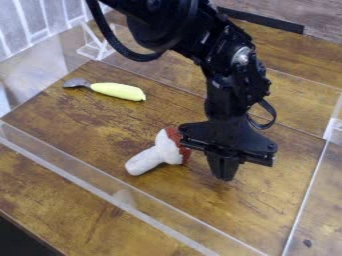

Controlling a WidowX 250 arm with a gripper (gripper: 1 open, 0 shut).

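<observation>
My black gripper (227,158) hangs low over the wooden board in the middle right of the camera view, just right of a white object with a red-brown end (152,156), partly covering that end. Whether the fingers touch it I cannot tell. The fingertips point down, and their gap is hard to make out.
A pale yellow object with a grey tip (115,91) lies at the upper left. Clear plastic edges run along the left, bottom left and right of the board (254,225). The lower middle and right of the board are bare.
</observation>
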